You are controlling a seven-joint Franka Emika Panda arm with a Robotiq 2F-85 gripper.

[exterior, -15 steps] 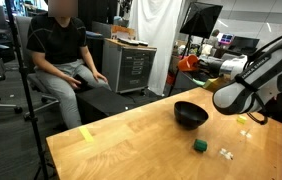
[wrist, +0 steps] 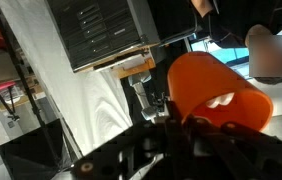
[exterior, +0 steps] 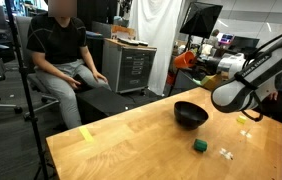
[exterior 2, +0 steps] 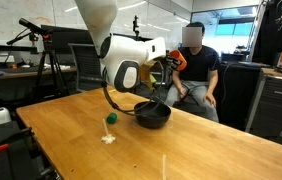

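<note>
High above the table, an orange cup [wrist: 226, 85] is held by its rim, with my gripper shut on it. Small white pieces show inside the cup in the wrist view. From exterior view 2, the orange cup [exterior 2: 177, 61] appears up in the air, above and beyond the black bowl [exterior 2: 153, 116]. That black bowl [exterior: 190, 115] rests on the wooden table in exterior view 1, apart from the raised arm. What the bowl contains cannot be made out.
A small dark green object [exterior: 200, 145] lies on the table near the bowl, with white bits [exterior: 226, 153] beside it. Bare tabletop [exterior: 131, 145] stretches to the left. A person [exterior: 66, 55] sits beyond the table edge.
In exterior view 1, the cup has shifted slightly to the left. The bowl and table objects have not moved.
</note>
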